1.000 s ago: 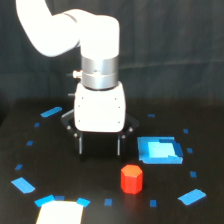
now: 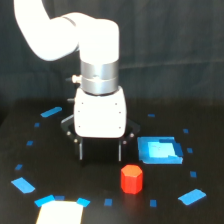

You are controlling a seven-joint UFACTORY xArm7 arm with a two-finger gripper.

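My gripper hangs over the dark table with its fingers spread wide and nothing visible between them. The red block sits on the table in front of the gripper and to its right in the view, apart from the fingers. To the right of the gripper lies a small blue tray with a pale patch inside it; the patch's nature is hard to tell.
A pale, light-topped object is cut off by the bottom edge at the left. Blue strips, such as the strip at the right, and small blue squares mark the dark table. Much of the table is bare.
My gripper has come down slightly. The red block and the blue tray have not moved.
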